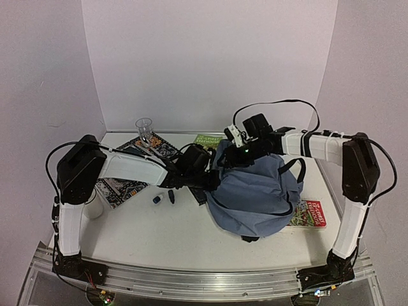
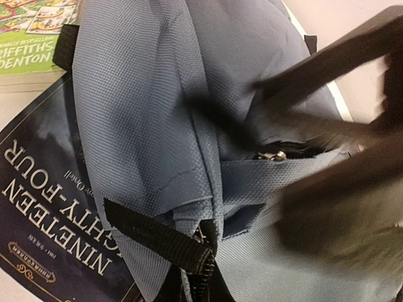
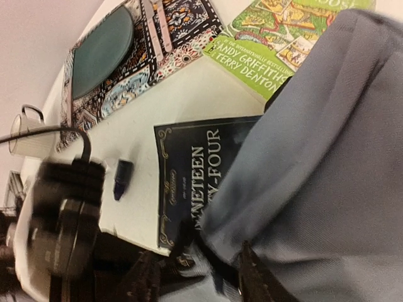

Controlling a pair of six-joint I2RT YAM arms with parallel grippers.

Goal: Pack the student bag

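The blue-grey bag (image 1: pixel 252 197) lies on the right half of the table. In the left wrist view, my left gripper is shut on the bag's edge by a black strap (image 2: pixel 154 236). Over the bag's upper left side, my right gripper (image 1: pixel 229 156) is close to the left one; its fingers (image 3: pixel 250 270) look spread in the right wrist view, above the bag's edge. A dark book titled Nineteen Eighty-Four (image 3: pixel 182 170) lies partly under the bag. Beyond it is a green-covered book (image 3: pixel 252 66), and a red-green book (image 1: pixel 309 214) lies at the bag's right.
A patterned mat (image 3: pixel 189 28) carries a dark plate (image 3: pixel 104 50) and pink-handled cutlery. A clear glass (image 1: pixel 145 127), a white mug (image 1: pixel 93 205) and two small dark items, one of them a marker (image 1: pixel 171 196), are at left. The front left table is clear.
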